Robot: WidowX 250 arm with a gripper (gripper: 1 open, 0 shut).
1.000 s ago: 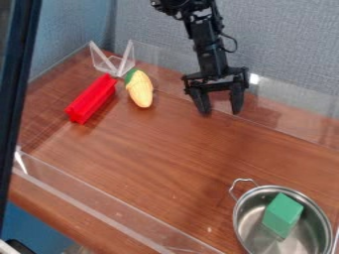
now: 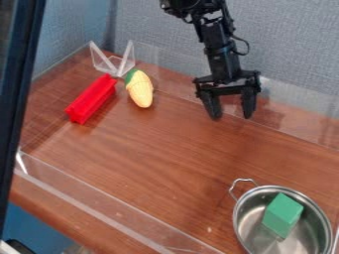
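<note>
My black gripper (image 2: 231,103) hangs at the back centre of the wooden table, its two fingers apart with nothing seen between them. To its left lie a yellow corn cob (image 2: 141,90) with a green tip and a red bar-shaped block (image 2: 91,99). A steel pot (image 2: 255,241) at the front right holds a green block (image 2: 282,213). The gripper is well apart from all these objects.
Clear plastic walls edge the wooden tabletop (image 2: 172,159), with a clear pointed piece at the back left corner. The middle of the table is free. A dark vertical edge fills the far left of the view.
My gripper has shifted slightly to the right, and its fingers look a little wider apart. The objects have not moved.
</note>
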